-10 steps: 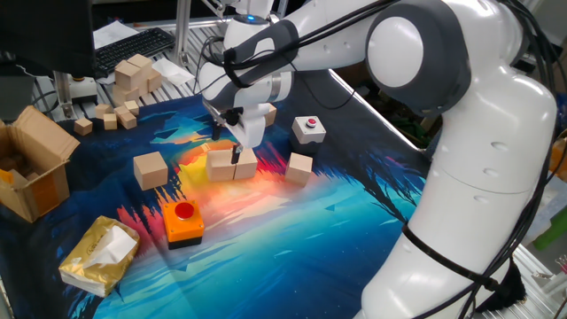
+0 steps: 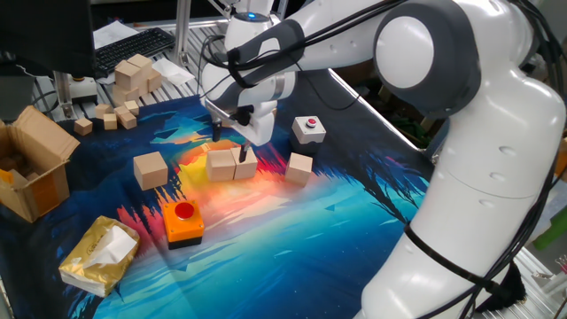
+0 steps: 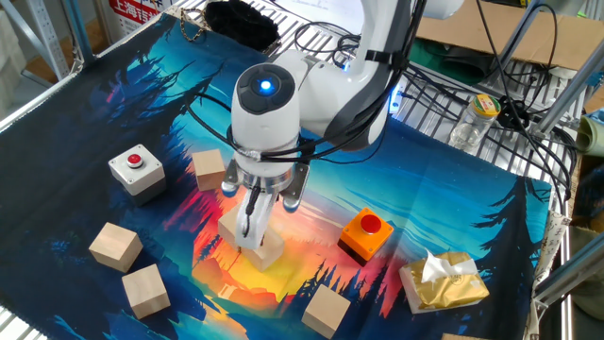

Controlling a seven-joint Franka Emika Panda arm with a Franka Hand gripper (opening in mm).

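Two light wooden cubes, a left one (image 2: 219,166) and a right one (image 2: 245,165), sit side by side on the colourful mat, touching or nearly so. Over them hangs my gripper (image 2: 230,145), pointing down with its fingers apart and nothing visible between them. One dark finger (image 2: 244,153) overlaps the top of the right cube in exterior view 1; contact cannot be made out. From the other side, the gripper (image 3: 252,215) covers much of the pair, leaving parts of both cubes showing.
Loose cubes lie around the pair: one on the left (image 2: 151,171), another on the right (image 2: 299,168), and two more (image 3: 116,247) on the far side. An orange button box (image 2: 183,223), a grey button box (image 2: 308,131), a tissue pack (image 2: 100,255) and a carton (image 2: 35,168) stand nearby. The front right of the mat is clear.
In exterior view 1 my gripper has shifted slightly to the right and turned a little. It now hides a cube behind it that showed before. The central pair appears unmoved.
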